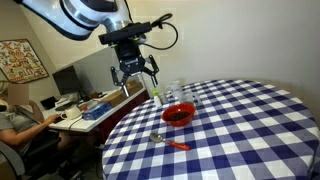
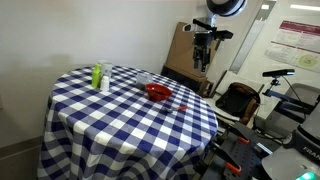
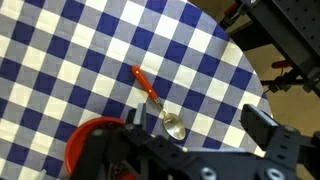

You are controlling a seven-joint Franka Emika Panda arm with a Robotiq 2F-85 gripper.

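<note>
My gripper (image 1: 136,80) hangs open above the table, with nothing between its fingers; in the wrist view, the fingers (image 3: 256,124) are spread wide. A spoon with a red handle (image 1: 179,146) and a metal head (image 3: 174,127) lies flat on the checked cloth, well below the gripper. Beside it stands a red bowl (image 1: 178,109) with dark contents, which I cannot make out. In the wrist view the bowl's rim (image 3: 76,147) is at the lower left, partly covered by a finger.
Clear glasses or cups (image 1: 190,94) and a green bottle (image 2: 97,76) stand behind the bowl, with a white bottle (image 2: 105,84) close by. Much of the blue-and-white tablecloth (image 1: 250,130) is bare. Someone sits at a desk to the left in exterior view 1.
</note>
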